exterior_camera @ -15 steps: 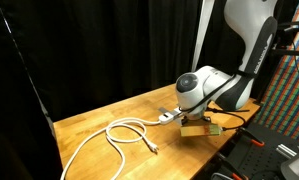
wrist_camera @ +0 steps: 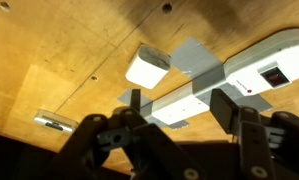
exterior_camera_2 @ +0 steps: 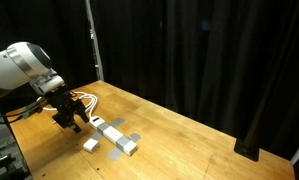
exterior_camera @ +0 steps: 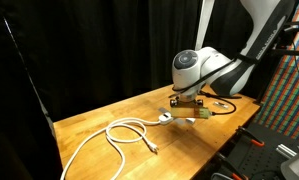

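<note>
A white power strip (wrist_camera: 279,65) with a dark switch runs diagonally under my gripper in the wrist view, held down by grey tape (wrist_camera: 192,57). Beside it on the wood lies a small white block (wrist_camera: 147,67), apart from my fingers. The fingers stand spread, and nothing is held between them; the strip shows below the gap. In exterior view 2 the gripper (exterior_camera_2: 73,120) hovers left of the strip (exterior_camera_2: 113,134), with the block (exterior_camera_2: 91,145) nearer the front. Exterior view 1 largely hides the block behind the arm.
A white cord (exterior_camera: 111,132) curls over the table's left, its plug (exterior_camera: 153,147) lying loose. Another small white piece (wrist_camera: 55,122) rests at the lower left of the wrist view. Black curtains (exterior_camera_2: 209,70) stand behind; a dark post stands on the table's right part (exterior_camera_2: 204,150) in exterior view 2.
The arm and gripper have risen from close to the tabletop. The cord and its plug look unmoved.
</note>
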